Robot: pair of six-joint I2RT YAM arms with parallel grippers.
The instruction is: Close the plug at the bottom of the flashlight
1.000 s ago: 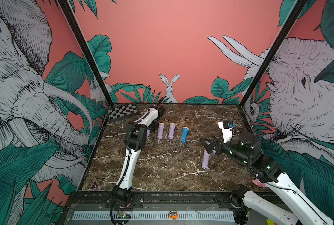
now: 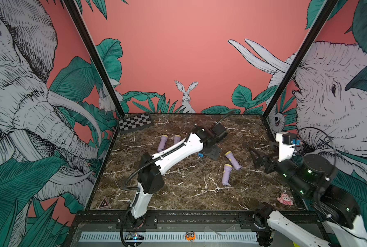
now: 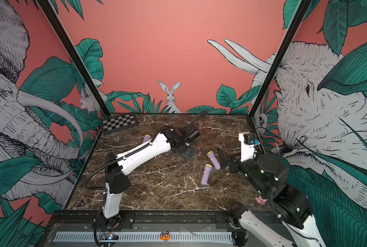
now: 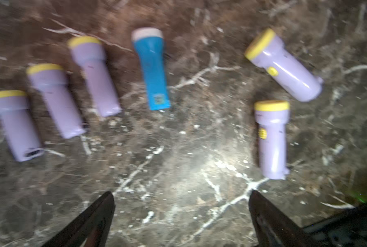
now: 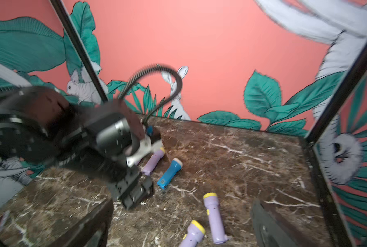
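Two purple flashlights with yellow heads lie right of the table's middle, the angled flashlight (image 4: 288, 70) behind the straight flashlight (image 4: 272, 140); each has a small tab jutting at its tail. In the left wrist view a blue flashlight (image 4: 153, 70) lies left of them. Farther left are three purple flashlights: one (image 4: 96, 76), a second (image 4: 57, 100) and a third (image 4: 15, 123). My left gripper hovers above the table, open and empty. My right gripper stands open to the right of the flashlights, holding nothing.
A checkered board (image 2: 134, 123) rests in the back left corner. A pink toy (image 2: 285, 199) sits near the front right edge and a triangular piece (image 2: 104, 203) at the front left. Bare marble (image 2: 183, 193) spans the front middle.
My left arm has swung right from the leftmost purple flashlight to above the middle, now covering much of the blue one. My right arm has drawn back to the right, uncovering the angled purple flashlight.
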